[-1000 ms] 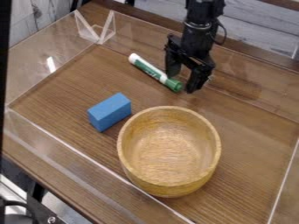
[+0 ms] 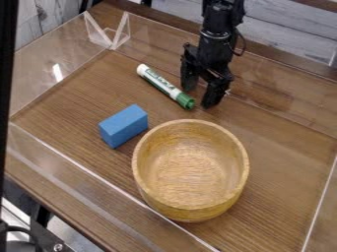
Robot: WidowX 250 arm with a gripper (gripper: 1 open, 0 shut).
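My black gripper [image 2: 208,81] hangs low over the wooden table at the upper middle, just right of a white and green marker-like stick [image 2: 168,87]. Its fingers are dark and overlapping, so whether they are apart or closed is unclear. The stick lies diagonally on the table, its green end toward the front right, close to the fingers.
A blue block [image 2: 122,126] lies left of centre. A large empty tan bowl [image 2: 187,201] takes up the lower middle. The table [image 2: 283,118] is bare on the right; raised edges run along the back and left.
The stick has shifted toward the front left since a second ago. My gripper has changed its pose slightly, staying beside the stick's right side.
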